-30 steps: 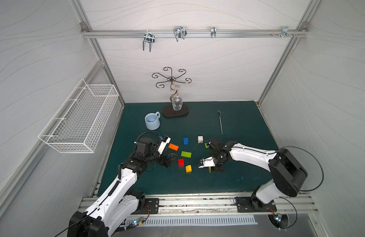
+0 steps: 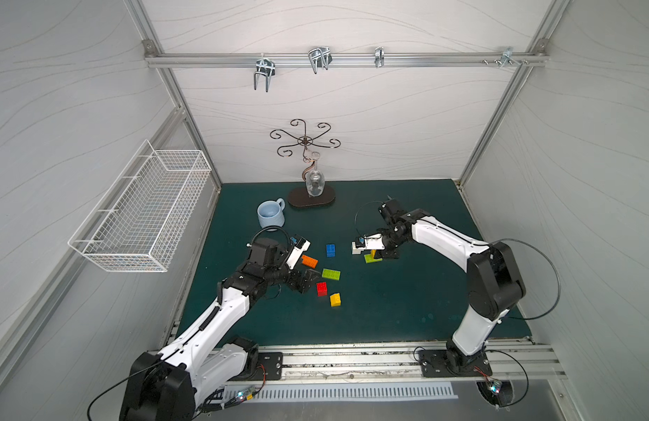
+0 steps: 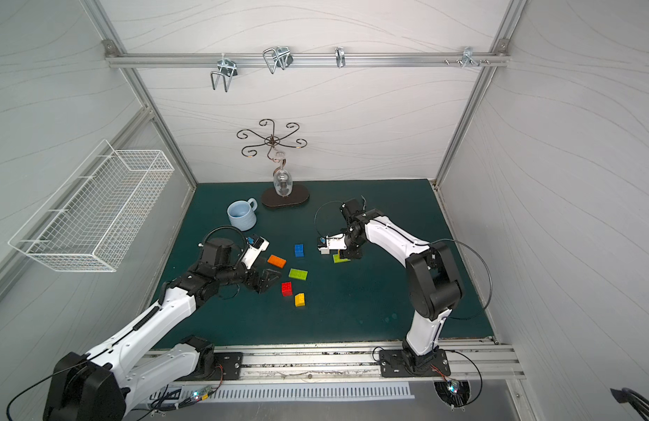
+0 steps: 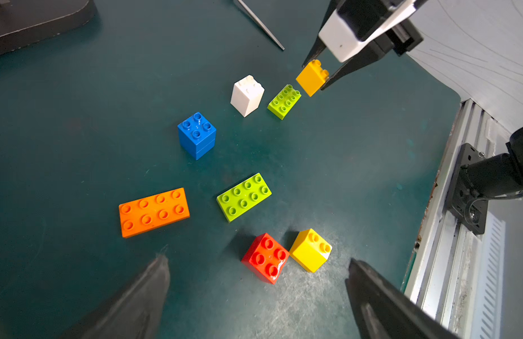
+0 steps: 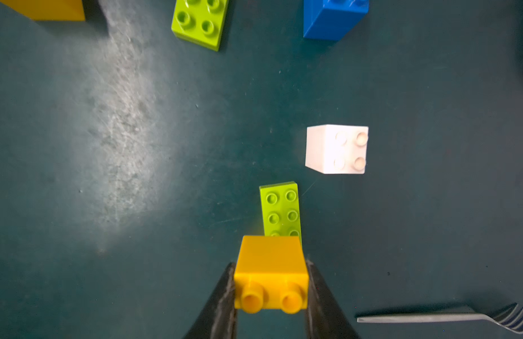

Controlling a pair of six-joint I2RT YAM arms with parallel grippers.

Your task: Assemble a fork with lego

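Note:
My right gripper is shut on a yellow brick (image 5: 271, 257) and holds it above the table, over the near part of a green brick (image 5: 279, 209). A white brick (image 5: 343, 149) stands beside that green one. My left gripper is open and empty; ahead of it in the left wrist view are a red brick (image 4: 266, 258) and a second yellow brick (image 4: 310, 251) close together. Further off lie another green brick (image 4: 243, 196), an orange brick (image 4: 154, 212) and a blue block (image 4: 197, 134).
A metal fork (image 5: 442, 317) lies on the table in the right wrist view. At the back stand a blue mug (image 2: 271, 214) and a wine glass (image 2: 314, 182) on a dark-based stand (image 2: 312, 196). The front right of the table (image 2: 422, 301) is clear.
My right gripper has moved toward the back of the table with the yellow brick, from in front of the green brick to above it. The left arm has shifted only slightly.

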